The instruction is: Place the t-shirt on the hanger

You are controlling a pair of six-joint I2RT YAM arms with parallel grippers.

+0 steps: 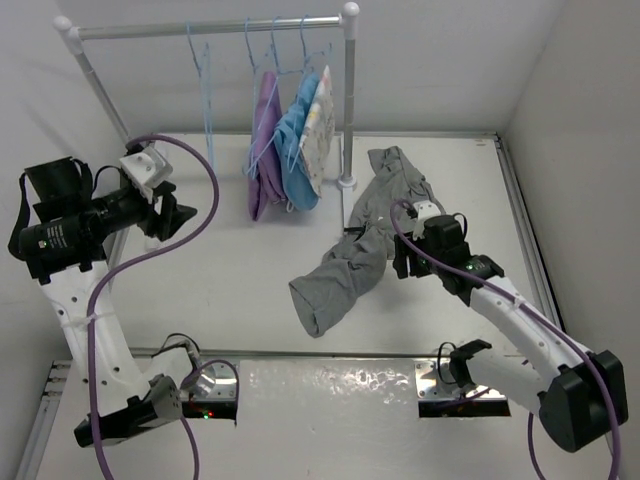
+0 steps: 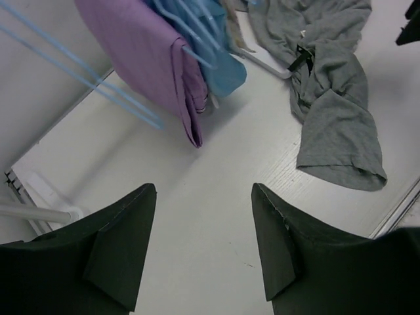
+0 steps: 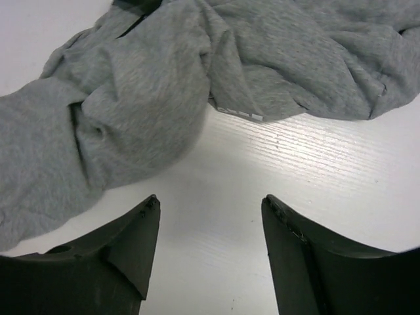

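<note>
The grey t-shirt (image 1: 345, 270) lies crumpled on the table, stretching from behind the rack's right post toward the front middle. In the right wrist view its folds (image 3: 151, 92) spread beyond my right gripper, whose fingers stand apart with only bare table between them. My right gripper (image 1: 402, 258) is close beside the shirt's right edge. Over at the far left, my left gripper (image 1: 172, 218) is also open and empty, well away from the shirt (image 2: 338, 105). An empty blue hanger (image 1: 205, 95) hangs on the rack's rail (image 1: 215, 27), a little right of the left arm.
A purple garment (image 1: 266, 150), a blue garment (image 1: 297, 140) and a patterned white garment (image 1: 318, 130) hang at the rail's right half. The rack's right post (image 1: 349, 110) and its foot stand by the shirt. The table's front left is clear.
</note>
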